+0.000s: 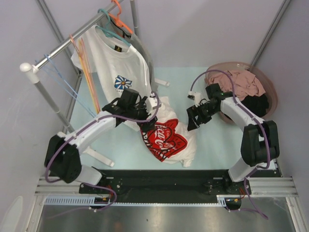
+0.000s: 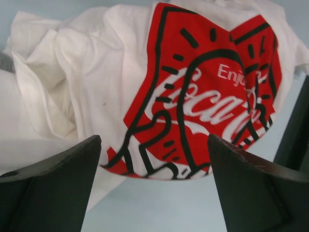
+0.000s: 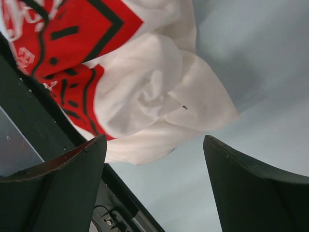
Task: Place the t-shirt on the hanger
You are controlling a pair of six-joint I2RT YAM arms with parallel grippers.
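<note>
A white t-shirt with a red Coca-Cola print (image 1: 163,140) lies crumpled on the pale table (image 1: 220,149). My left gripper (image 1: 147,121) is low over its left part, fingers apart; in the left wrist view red print (image 2: 193,96) fills the space beyond its fingers. My right gripper (image 1: 193,121) hangs at the shirt's right edge, fingers apart above white folds (image 3: 145,101). A blue hanger (image 1: 113,36) on the rail (image 1: 72,38) carries another white shirt (image 1: 111,67).
More hangers (image 1: 82,58) hang on the rack at left. A basket (image 1: 268,87) of pink and dark clothing stands at back right. The table's front edge borders a black strip.
</note>
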